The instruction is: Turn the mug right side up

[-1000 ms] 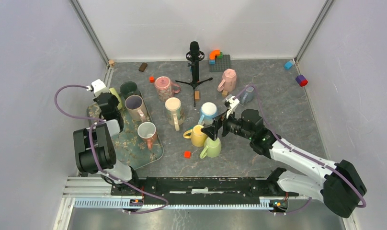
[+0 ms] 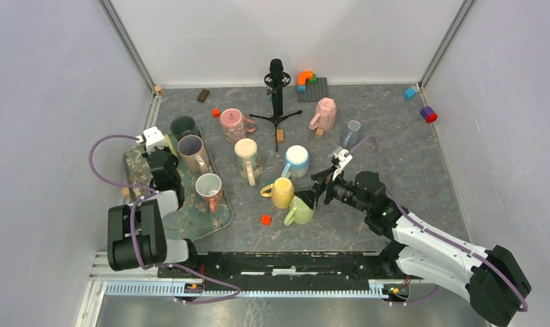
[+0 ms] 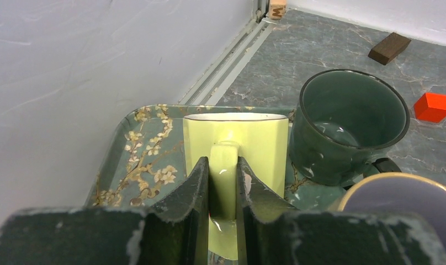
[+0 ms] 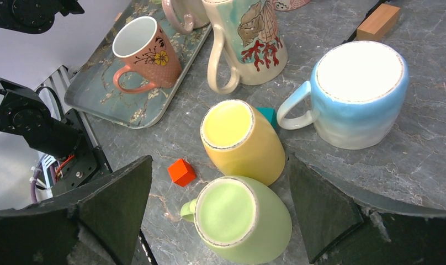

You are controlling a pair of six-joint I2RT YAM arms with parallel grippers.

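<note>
In the left wrist view my left gripper is shut on the handle of a pale yellow mug (image 3: 264, 149), held tilted over the tray (image 3: 121, 165) beside a dark green mug (image 3: 348, 160). My right gripper is open over upside-down mugs: a green mug (image 4: 226, 215), with a yellow mug (image 4: 243, 143) behind it and a light blue mug (image 4: 359, 105) to the right. Nothing is between its fingers clearly held.
The tray also holds a purple mug (image 2: 193, 148) and a salmon mug (image 2: 209, 191). A black stand (image 2: 276, 102), more mugs and small blocks occupy the middle and back. The counter at right has a blue block and a purple-and-red block toward the back.
The right arm has moved down toward the front right. The left arm has shifted slightly right and forward, with its gripper at the pale yellow mug.
</note>
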